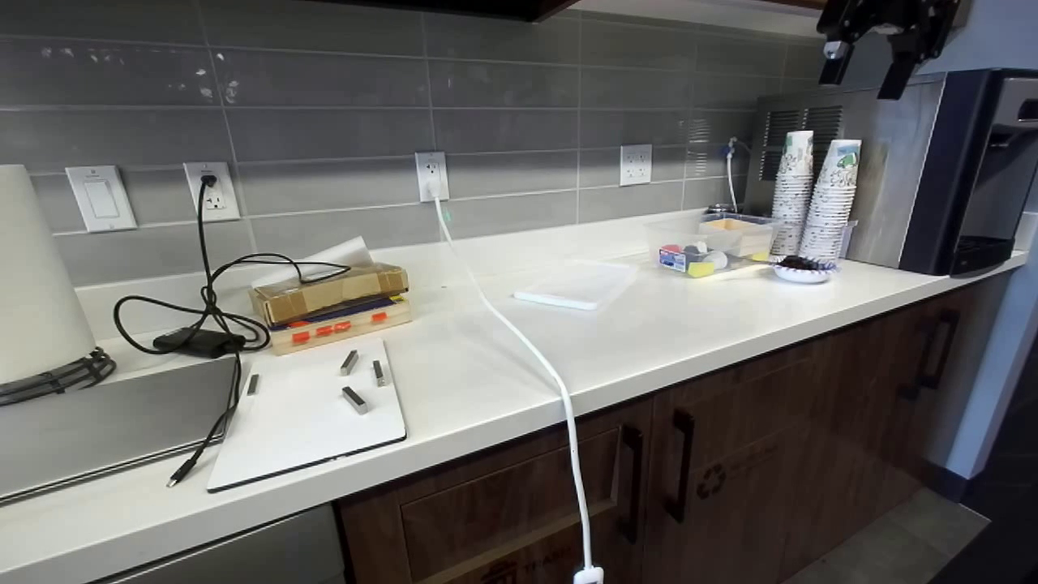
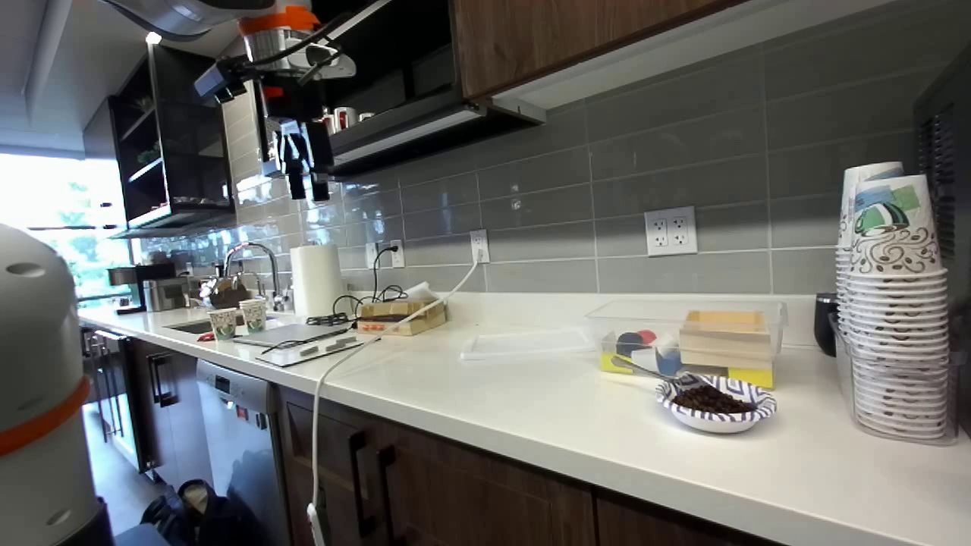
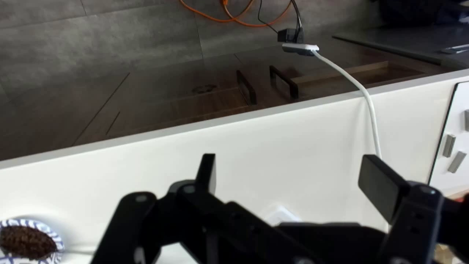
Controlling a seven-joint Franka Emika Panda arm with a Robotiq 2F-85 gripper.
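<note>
High over the counter, my gripper is open, its two fingers wide apart and nothing between them in the wrist view. Exterior view 1 has the gripper at the top right, well clear of everything below. A patterned paper bowl of dark brown bits stands on the counter, with a fork or spoon resting in it and against the clear bin. That clear plastic bin holds wooden blocks and coloured items. Its flat clear lid lies on the counter to one side.
Tall stacks of paper cups rise beside the dispenser. A white cable crosses the counter and hangs over its front edge. Metal blocks lie on a whiteboard near cardboard boxes. The middle counter is mostly bare.
</note>
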